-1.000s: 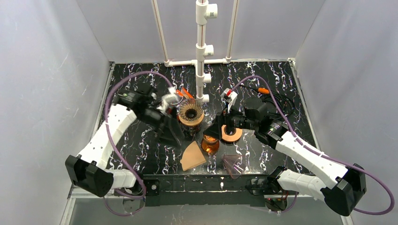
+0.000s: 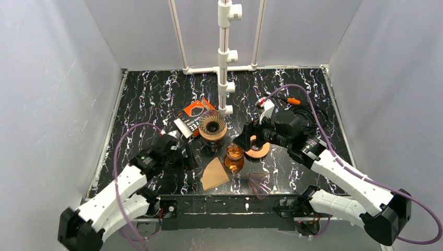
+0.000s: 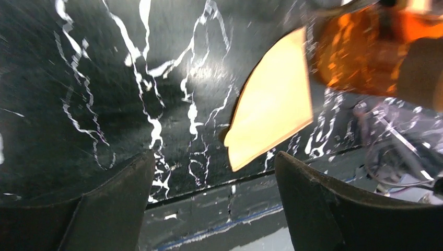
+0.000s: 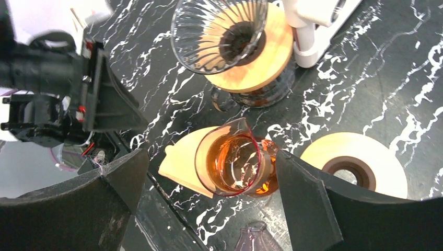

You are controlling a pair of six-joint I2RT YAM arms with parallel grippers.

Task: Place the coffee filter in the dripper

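Observation:
The tan paper coffee filter lies flat near the front edge of the table. Behind it stands the clear ribbed dripper, empty, its wooden collar above a glass carafe. My left gripper hangs to the left of the filter, apart from it; in the left wrist view the filter shows beyond the open fingers, with nothing between them. My right gripper hovers open above the amber glass vessel. In the right wrist view that vessel partly covers the filter.
A wooden ring lies right of the amber vessel. A clear cone-shaped piece lies at the front edge. An orange and black box is behind left of the dripper. Black cable coils at right. A white pole rises behind the dripper.
My left gripper has swung away from beside the dripper, lower and to the left, uncovering the box. My right arm has barely shifted. The filter has not moved.

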